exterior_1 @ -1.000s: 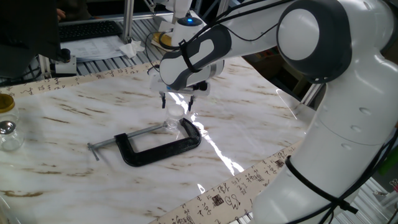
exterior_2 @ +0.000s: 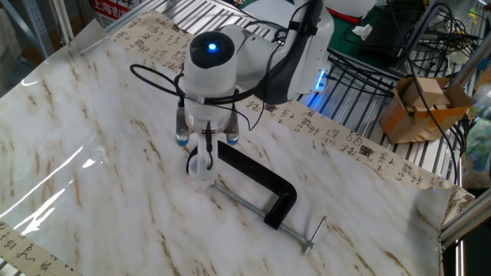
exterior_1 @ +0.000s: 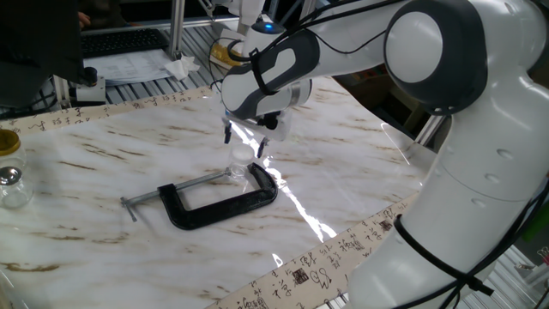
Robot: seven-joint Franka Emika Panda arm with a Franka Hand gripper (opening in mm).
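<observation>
A black C-clamp (exterior_1: 225,209) with a metal screw lies on the table. In the second exterior view, the clamp's frame (exterior_2: 265,181) runs from below my hand toward the right. A small clear, see-through container (exterior_1: 241,158) stands at the clamp's jaw end; its lower part (exterior_2: 201,181) is faint against the marbled sheet. My gripper (exterior_1: 245,142) points down above this container, with its fingers spread apart. Seen from the other side, the gripper (exterior_2: 205,141) has one finger on each side of the container's upper part. No contact between the fingers and the container shows.
A clear jar with a yellow lid (exterior_1: 9,143) stands at the table's left edge in the first exterior view. A cardboard box (exterior_2: 424,110) sits off the table. Most of the marbled table surface (exterior_2: 100,138) is clear.
My gripper has turned slightly, with one finger now a little higher and the other lower in the first exterior view. The clamp and the clear container have not moved.
</observation>
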